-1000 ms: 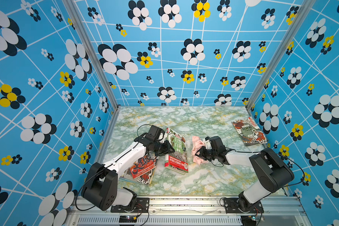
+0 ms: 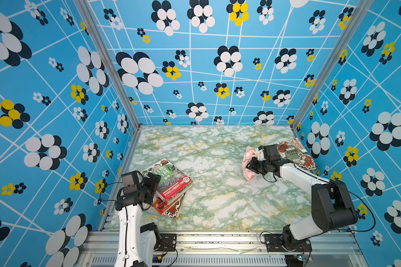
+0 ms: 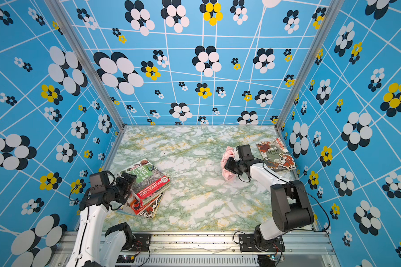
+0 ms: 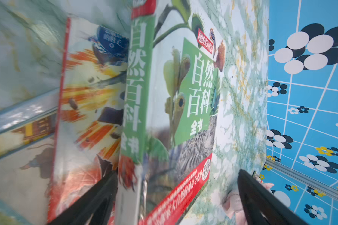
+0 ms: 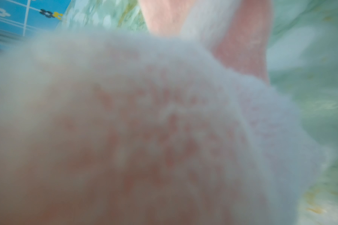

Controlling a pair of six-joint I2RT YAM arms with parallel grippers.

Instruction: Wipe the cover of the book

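Observation:
A thick green-and-red book (image 2: 170,180) lies askew on top of other books (image 2: 176,207) at the left of the table. Beside its left edge is my left gripper (image 2: 154,181). In the left wrist view its dark fingers (image 4: 257,198) are spread wide, with the book's spine and cover showing between them. My right gripper (image 2: 251,165) is shut on a pink cloth (image 2: 248,155), near the right-hand book. Pink fluffy cloth (image 5: 157,142) fills most of the right wrist view and hides the fingers.
Another book (image 3: 276,155) lies flat at the back right, partly behind the right arm in the top left view. The marbled table (image 2: 200,151) is otherwise clear in the middle and at the back. Blue patterned walls enclose it.
The green-and-red book has moved from mid-table left onto the pile, along with my left gripper. My right gripper has carried the cloth right and back, towards the right-hand book.

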